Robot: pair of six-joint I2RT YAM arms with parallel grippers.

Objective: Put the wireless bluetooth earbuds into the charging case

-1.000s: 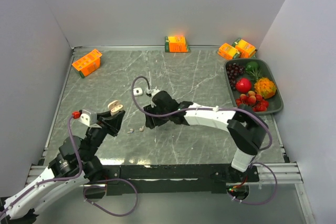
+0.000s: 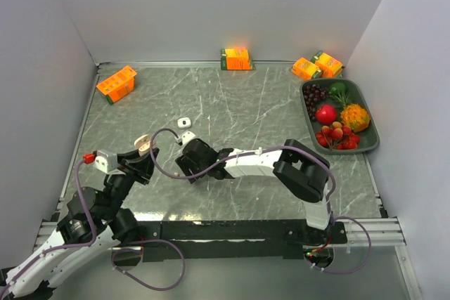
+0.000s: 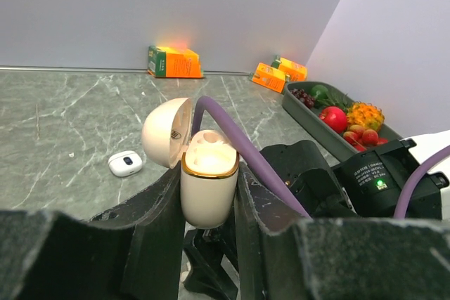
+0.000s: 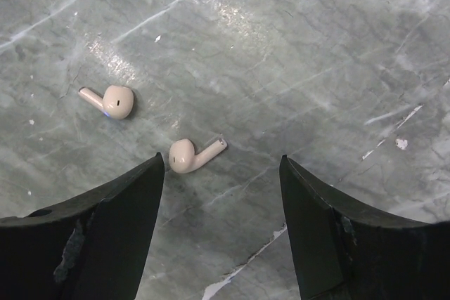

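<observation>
My left gripper (image 2: 146,159) is shut on the cream charging case (image 3: 207,194), held upright with its lid (image 3: 163,131) flipped open. Its top shows the earbud slots. My right gripper (image 2: 188,172) is low over the marble table; in the right wrist view its fingers stand open either side of a cream earbud (image 4: 184,157), which lies on the surface. A second earbud (image 4: 118,102) lies farther up and left. In the top view the right arm covers both earbuds.
A small white case (image 2: 184,123) lies mid-table. A tray of fruit (image 2: 309,124) stands at the right, orange cartons (image 2: 236,60) along the back, an orange basket (image 2: 117,86) at back left. The back middle of the table has an orange carton on it.
My right gripper has moved left and toward the front, over the earbuds. My left gripper with the case moved slightly left.
</observation>
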